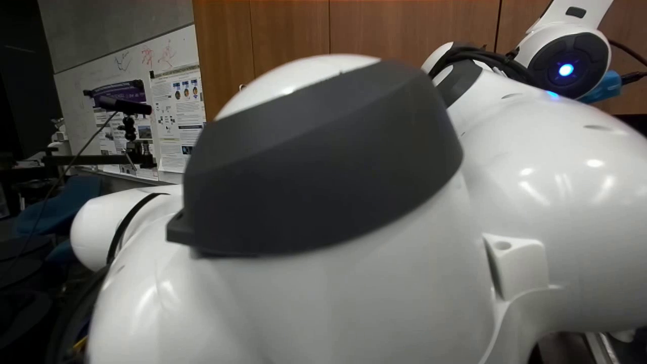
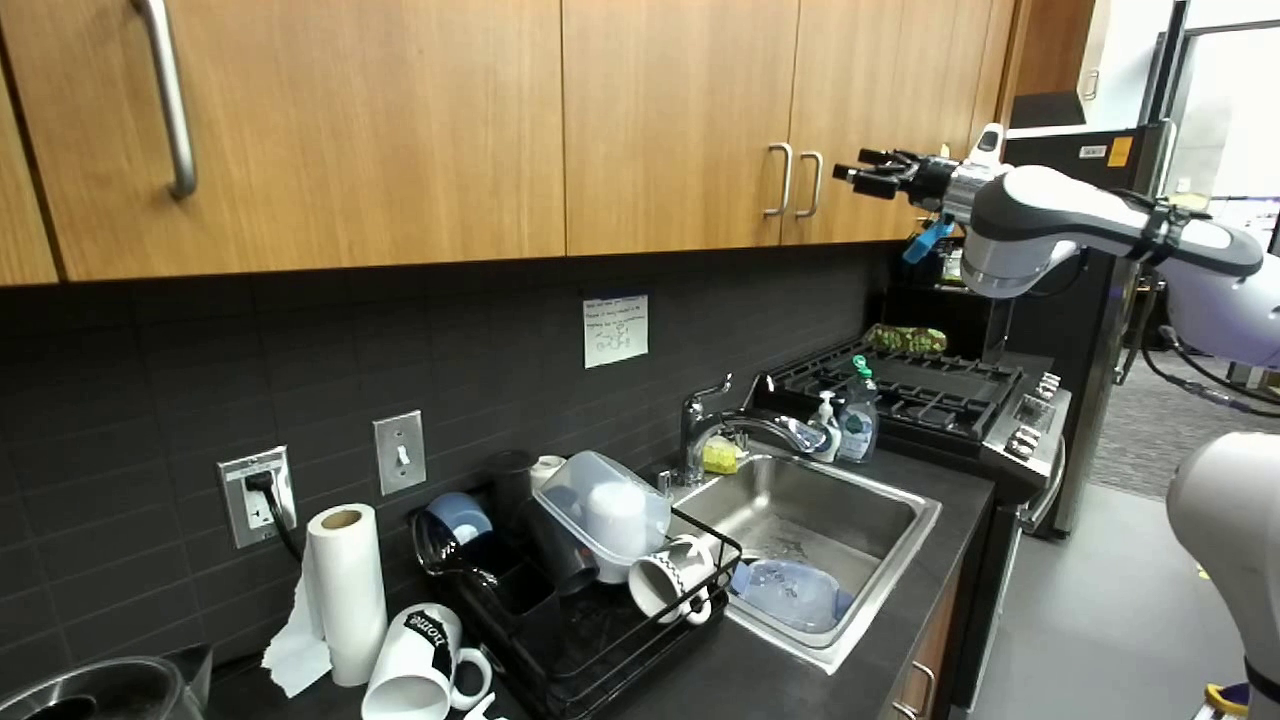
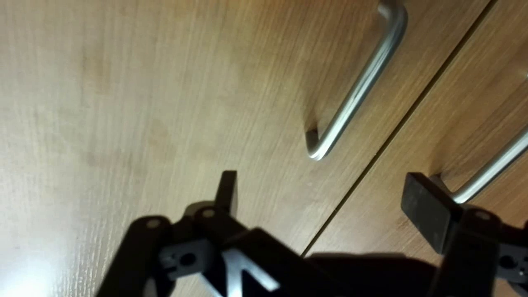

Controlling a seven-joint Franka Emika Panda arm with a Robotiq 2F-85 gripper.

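Observation:
My gripper is open with nothing between its fingers, in front of the wooden upper cabinet. In the wrist view a silver bar handle slants across the upper middle, beyond the fingertips. A second handle is at the right edge, its lower end partly behind the right finger. Whether that finger touches it, I cannot tell. From the side, in exterior view 2, the gripper is level with the paired handles, just right of the right one. Both cabinet doors are closed. Exterior view 1 hides the gripper behind the arm.
Below the cabinet are a stove, a sink with a faucet, and a black dish rack with cups and a plastic container. Soap bottles stand between sink and stove. A paper towel roll stands at left.

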